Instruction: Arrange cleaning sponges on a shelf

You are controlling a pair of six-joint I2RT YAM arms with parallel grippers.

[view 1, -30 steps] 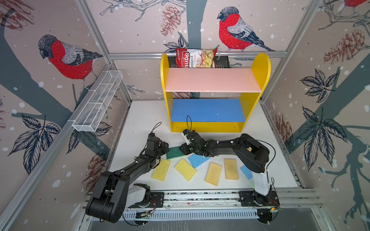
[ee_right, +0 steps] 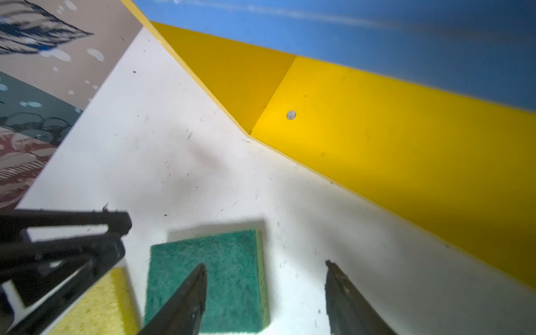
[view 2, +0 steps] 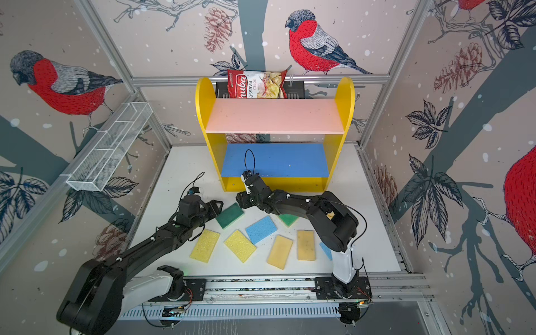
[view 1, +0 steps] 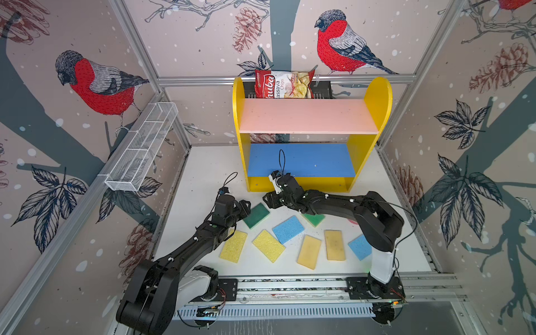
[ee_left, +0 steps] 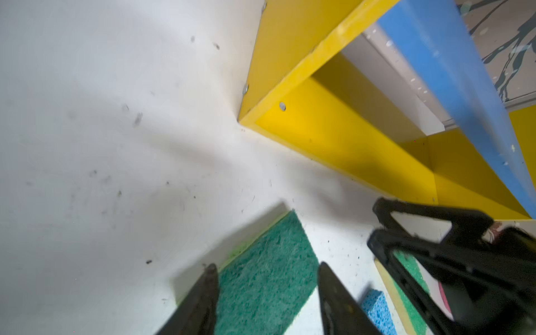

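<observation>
The dark green sponge (view 1: 256, 216) lies flat on the table, turned at an angle, in front of the shelf's left end. My left gripper is above it with fingers apart, the sponge (ee_left: 265, 284) showing beyond and between the fingers without being gripped. To the right, my right gripper stands open; its left finger (ee_right: 187, 296) overlaps the sponge (ee_right: 206, 279) in the right wrist view, and bare table shows in the gap. The yellow shelf (view 1: 244, 156) has a blue board (view 1: 312, 159) and a pink board (view 1: 307, 116), both empty.
Several more sponges lie around: yellow ones (view 1: 268, 245), blue ones (view 1: 288, 229), orange ones (view 1: 335, 245) and a light green one (view 1: 313, 219) partly under the right arm. A wire basket (view 1: 142, 146) hangs at left. Bare table lies left of the shelf.
The green sponge has turned from nearly straight to slanted. My right gripper has moved up and away from it, toward the shelf. The left gripper has shifted slightly right and toward the shelf.
</observation>
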